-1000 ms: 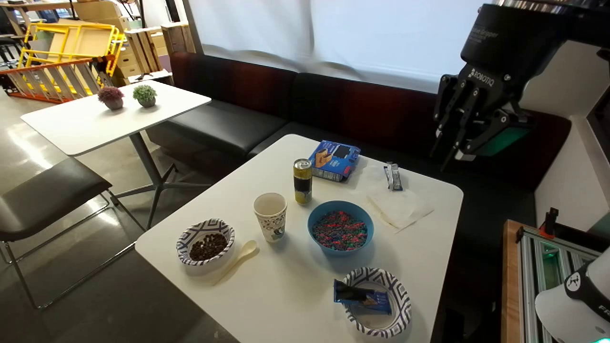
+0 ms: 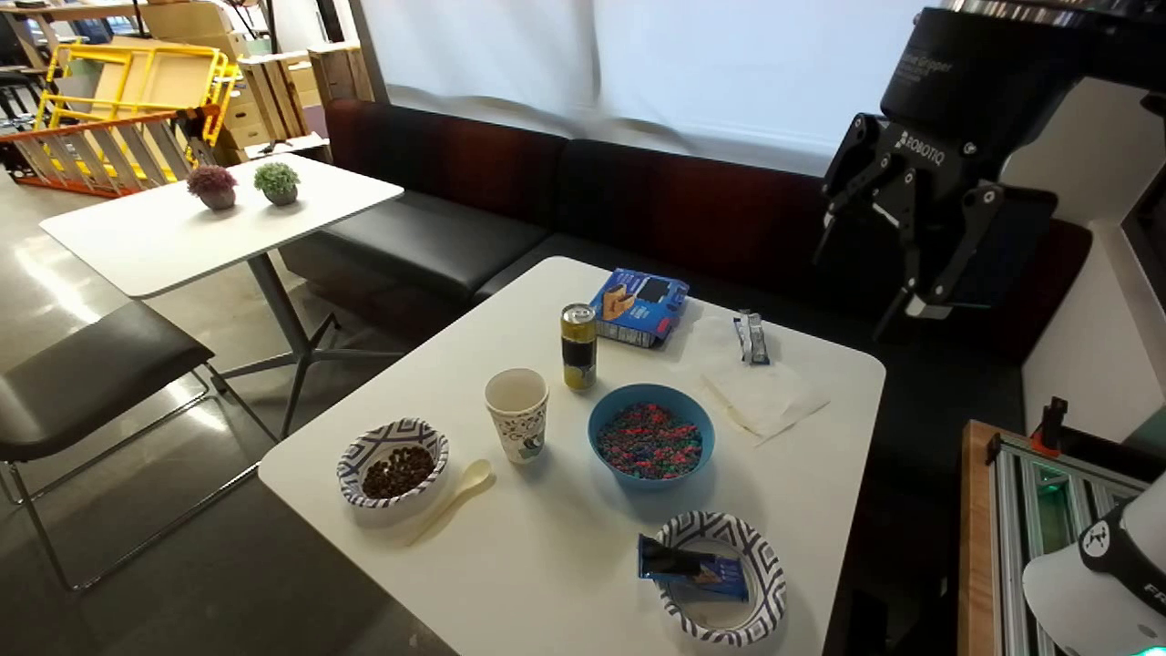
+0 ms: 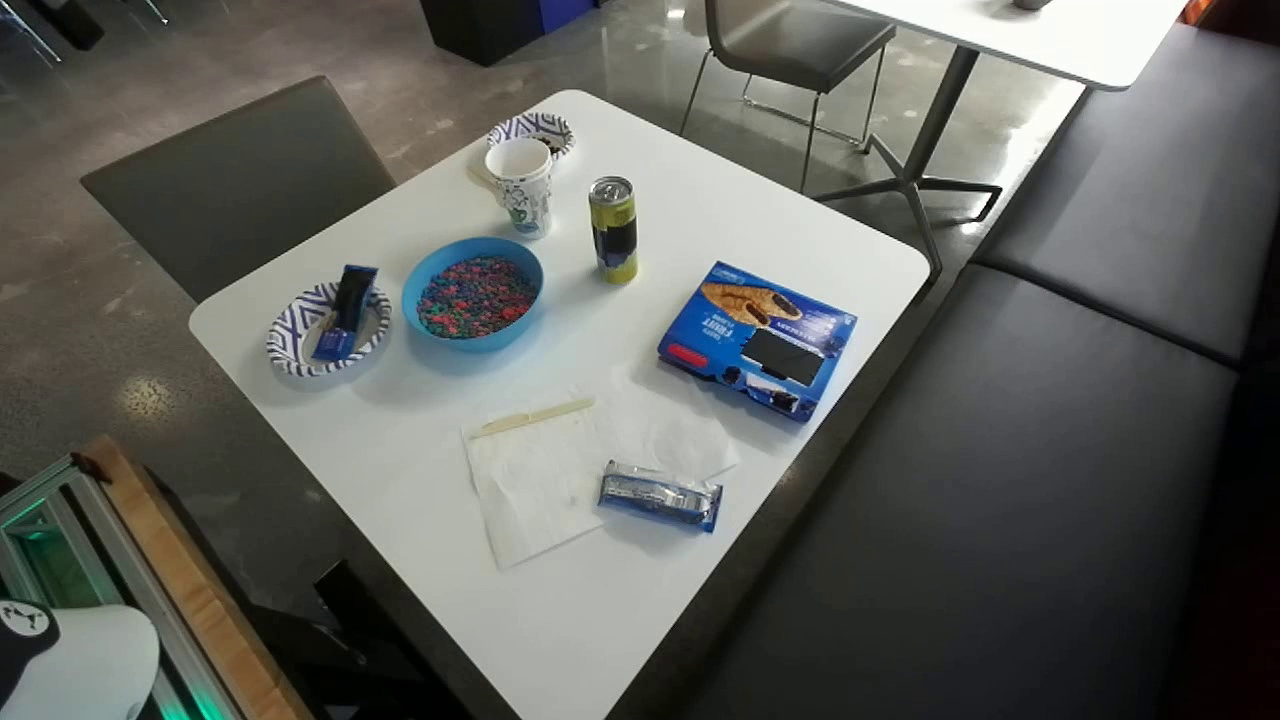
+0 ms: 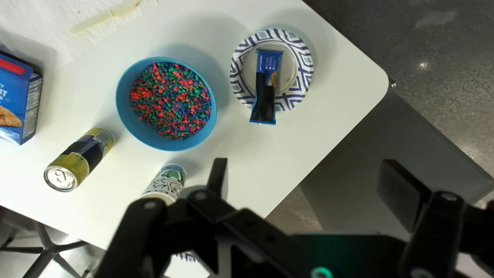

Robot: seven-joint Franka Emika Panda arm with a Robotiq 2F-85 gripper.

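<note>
High above the table's right side, my gripper (image 2: 874,290) stands open and empty. From the wrist view, its fingers (image 4: 217,178) are wide apart. A blue bar packet (image 4: 266,88) lies across a patterned paper bowl (image 4: 305,69), one end over the rim. Beside it is a blue bowl (image 4: 121,99) of red, green and blue bits. A second patterned bowl (image 2: 437,448) holds brown pieces. A paper cup (image 2: 516,415) and a yellow can (image 2: 579,350) stand upright. A silver-blue packet (image 3: 660,497) lies on white napkins (image 3: 534,504), and a blue box (image 3: 762,342) lies flat.
A pale spoon (image 2: 454,501) lies between the brown-filled bowl and the cup. Dark bench seating (image 3: 1032,444) runs along one table side, with a chair (image 3: 246,180) at another. Bare white tabletop (image 2: 547,579) shows at the near side.
My gripper's fingers have spread from partly open to wide apart. The things on the table have not moved.
</note>
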